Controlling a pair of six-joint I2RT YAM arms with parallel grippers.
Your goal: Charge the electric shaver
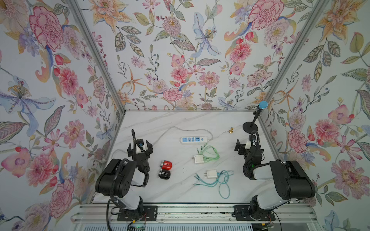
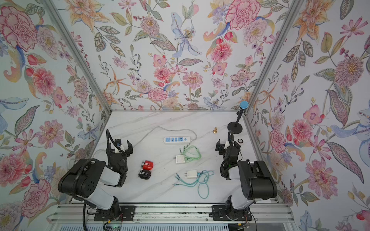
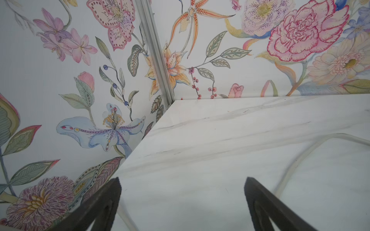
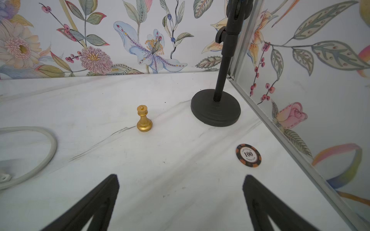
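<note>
Two small shavers, one red [image 1: 166,165] and one black [image 1: 164,174], lie side by side to the right of my left arm. A white charger with a coiled green cable [image 1: 198,159] rests at mid-table. Nearer the front edge is another white charger [image 1: 212,174], with a teal cable [image 1: 224,179]. Behind them lies a white power strip [image 1: 193,139] with blue sockets. My left gripper is open and empty above bare table. Open too, my right gripper has only bare table between its fingers. Both stand apart from the shavers and chargers.
At the back right stands a black round-based stand [image 4: 215,107] with a blue top. A gold chess piece [image 4: 144,118] and a poker chip [image 4: 248,155] lie nearby. The strip's grey cord [image 2: 154,129] curves leftward. The back left of the table is mostly clear.
</note>
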